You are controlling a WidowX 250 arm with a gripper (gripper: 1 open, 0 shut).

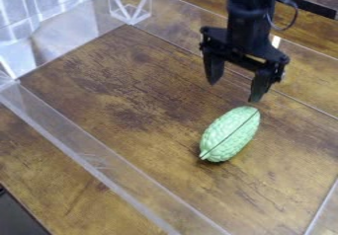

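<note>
A pale green, bumpy bitter melon (230,134) lies diagonally on the wooden floor of the enclosure, right of centre. My black gripper (235,81) hangs above it, toward the back, with its two fingers spread wide and nothing between them.
Clear plastic walls (79,150) border the wooden work area (119,91). A white textured cloth (40,17) lies beyond the wall at the back left. The floor left of the melon is bare.
</note>
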